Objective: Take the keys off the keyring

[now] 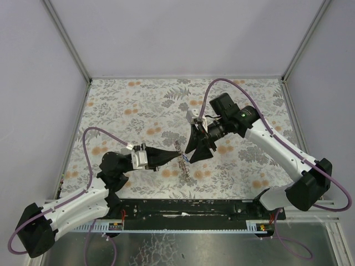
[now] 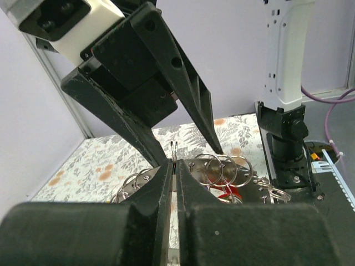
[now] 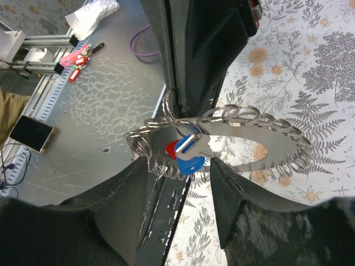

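The keyring [image 1: 184, 173] is a silvery loop with many small wire rings along its edges, held up above the table. In the right wrist view a blue key [image 3: 190, 160] hangs inside the loop, partly over a red one [image 3: 171, 148]. My left gripper is shut, with a thin wire of the keyring [image 2: 222, 170] showing at its fingertips. My right gripper stands open, its fingertips on either side of the blue key with gaps left and right. In the top view it comes to the keyring from the right.
At the edge of the table's bare grey front part lie a phone [image 3: 33, 133], a red trinket with keys [image 3: 79, 62] and a white bag [image 3: 92, 15]. The patterned tabletop [image 1: 127, 105] is bare around and behind the keyring.
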